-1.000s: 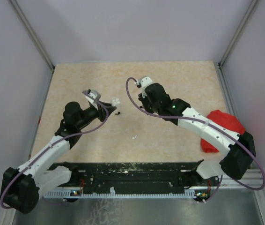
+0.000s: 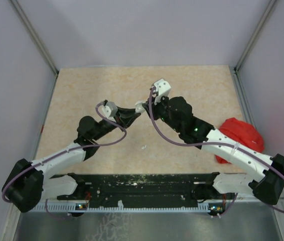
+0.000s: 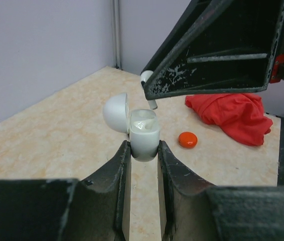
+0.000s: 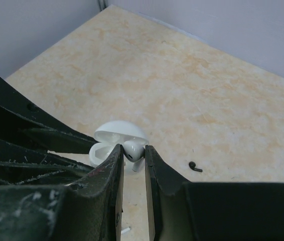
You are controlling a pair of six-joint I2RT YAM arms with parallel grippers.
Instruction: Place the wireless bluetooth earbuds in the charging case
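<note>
The white charging case (image 3: 144,134) is gripped between the fingertips of my left gripper, its lid (image 3: 116,113) standing open. A white earbud (image 4: 133,149) sits in the fingertips of my right gripper, directly in front of the open case (image 4: 102,152) in the right wrist view. From the left wrist, the earbud's stem (image 3: 153,104) points down just above the case's opening; whether they touch I cannot tell. In the top view the two grippers meet over the middle of the table, mostly hiding the earbud.
A red cloth (image 2: 241,135) lies at the right of the table. One small white piece (image 2: 144,147) is on the table in front of the grippers, and a small black piece (image 4: 195,166) shows in the right wrist view. Around them the tabletop (image 2: 107,83) is largely clear.
My left gripper has carried the case to the right, up to the right gripper. The right gripper shifted slightly right. The gap between them has closed.
</note>
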